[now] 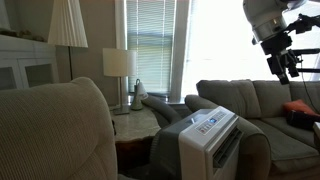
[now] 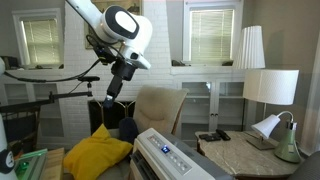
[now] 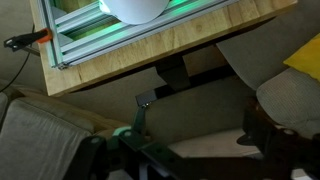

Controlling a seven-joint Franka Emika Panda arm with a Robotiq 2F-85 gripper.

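Observation:
My gripper shows as a dark shape along the bottom of the wrist view. Its fingers [image 3: 140,122] stand wide apart, and only the floor, far below, shows between them. Exterior view 1 has the gripper [image 1: 287,72] hanging at the upper right, in front of the sofa. In exterior view 2 the gripper [image 2: 112,95] points down in mid-air at the left, touching nothing. A white box-like appliance [image 2: 172,155] with a slotted side stands at the lower middle there, apart from the gripper.
A wooden table edge [image 3: 180,50] with a metal frame [image 3: 85,22] crosses the wrist view's top. Exterior view 2 shows a yellow cushion [image 2: 95,153], an armchair [image 2: 158,108] and a side table [image 2: 240,155] with lamps. A red pillow [image 1: 298,112] rests on the grey sofa [image 1: 240,98].

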